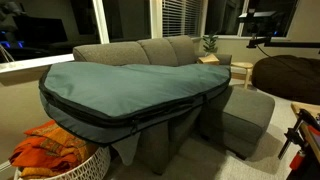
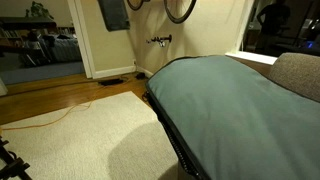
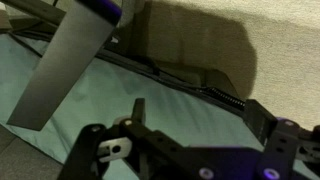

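A large grey-green padded case (image 1: pixel 130 88) with a dark zipped edge lies raised across the room in exterior view 1. Its broad top (image 2: pixel 230 105) fills the right of exterior view 2. From the wrist, my gripper is over the case, its two black fingers wide apart with nothing seen held between them. A dark zipper (image 3: pixel 220 97) runs along the case's edge just beyond the fingertips. Whether the fingers touch the fabric, I cannot tell. Which dark shape in the exterior views is my gripper is unclear.
Behind the case stands a grey sofa (image 1: pixel 165 52). A basket (image 1: pixel 92 166) with orange cloth (image 1: pixel 50 148) sits at the lower left. A flat grey piece (image 3: pixel 68 68) crosses the wrist view's left side. Pale carpet (image 2: pixel 95 140) lies open beside the case.
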